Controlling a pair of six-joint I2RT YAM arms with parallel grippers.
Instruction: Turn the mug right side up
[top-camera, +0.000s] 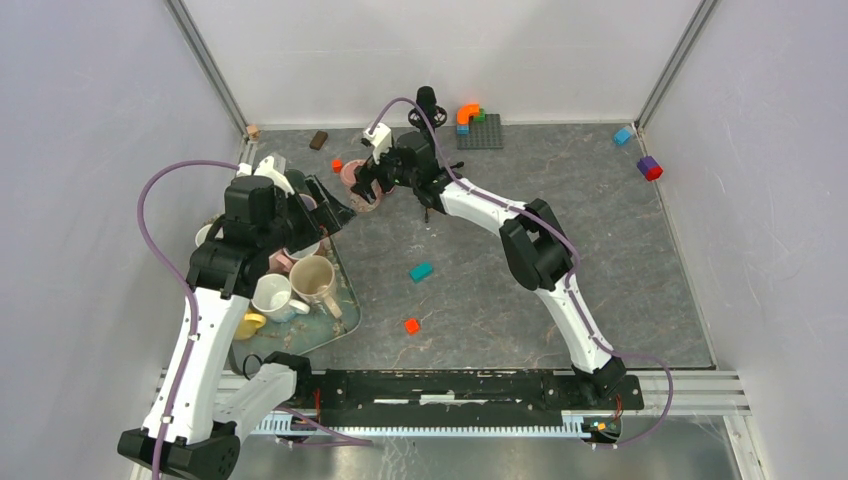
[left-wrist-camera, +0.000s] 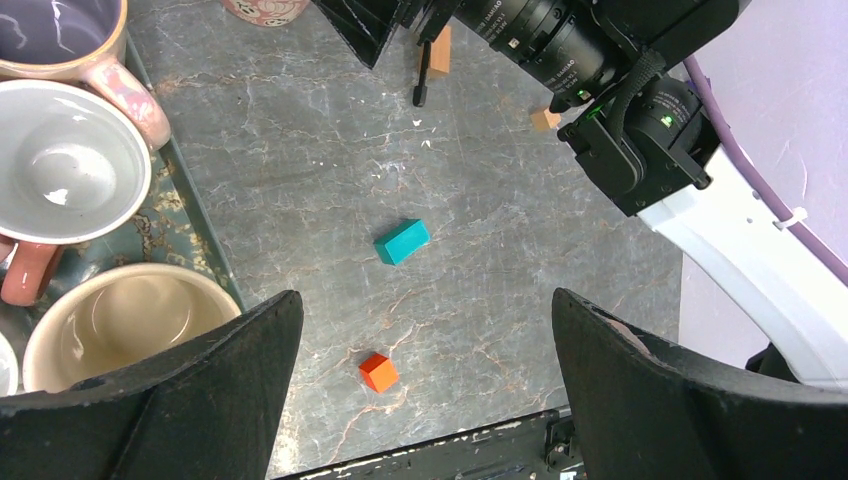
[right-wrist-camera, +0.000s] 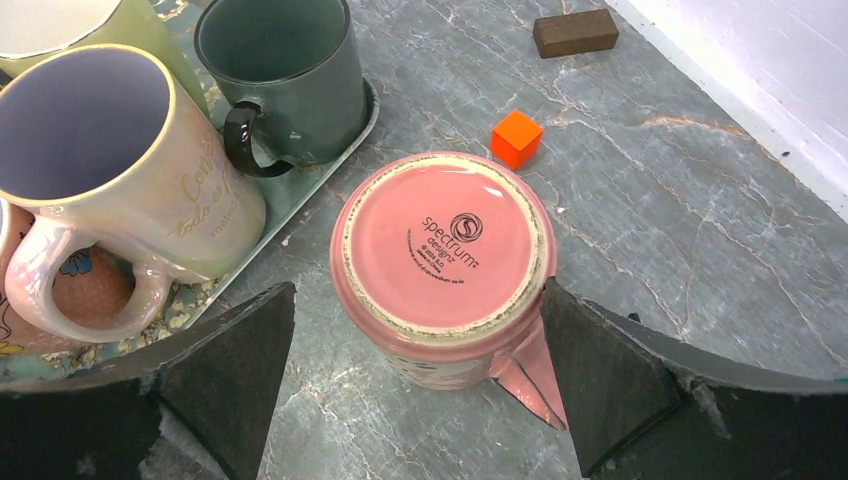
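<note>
A pink mug stands upside down on the grey table, its stamped base facing up and its handle toward the lower right in the right wrist view. My right gripper is open just over it, a finger on either side, the right finger close to or at the mug's rim. From above, the mug is partly hidden by that gripper. My left gripper hangs open over the right side of the tray of mugs, with nothing between its fingers.
A tray crowded with mugs fills the left side. An orange cube, a brown block, a teal block and another orange cube lie loose. A baseplate with bricks is at the back. The right middle is clear.
</note>
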